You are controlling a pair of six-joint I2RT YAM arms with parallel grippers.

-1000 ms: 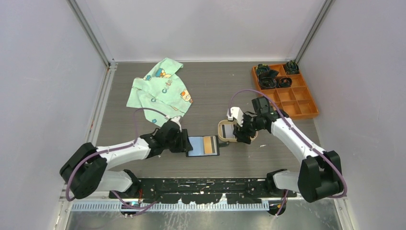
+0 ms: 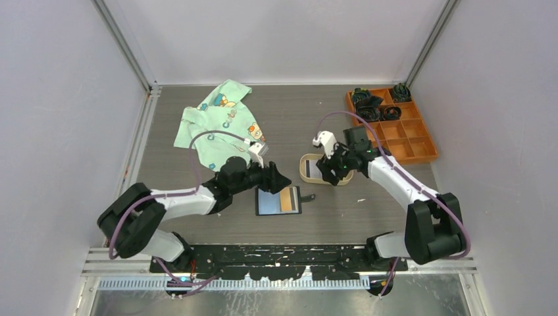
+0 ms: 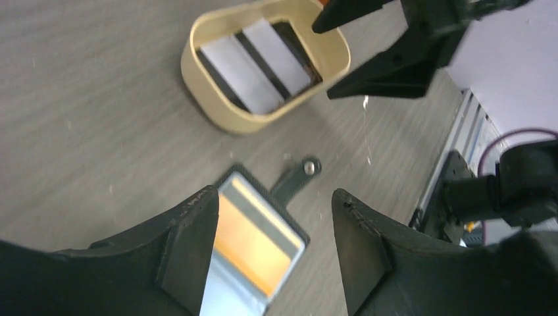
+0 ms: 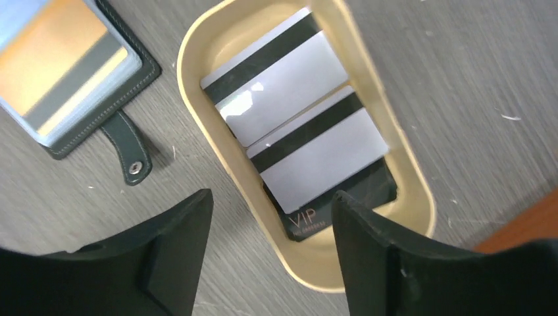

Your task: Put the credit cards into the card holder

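Observation:
A cream oval tray (image 4: pixel 237 164) holds several cards: silver cards with black stripes (image 4: pixel 286 85) and a black VIP card (image 4: pixel 362 187). The black card holder (image 2: pixel 259 204) lies lower left of the tray, its strap with a snap (image 4: pixel 125 145) sticking out, blue and orange cards in it. My right gripper is open above the tray, empty. My left gripper is open and empty above the card holder, its fingers apart in the left wrist view.
An orange compartment box (image 2: pixel 411 145) with dark rolled items stands at the back right. A mint patterned cloth (image 2: pixel 214 122) lies at the back left. Grey table (image 2: pixel 296 108) is clear between them.
My left gripper has risen and moved right and toward the back from the card holder. My right gripper has shifted toward the back over the tray.

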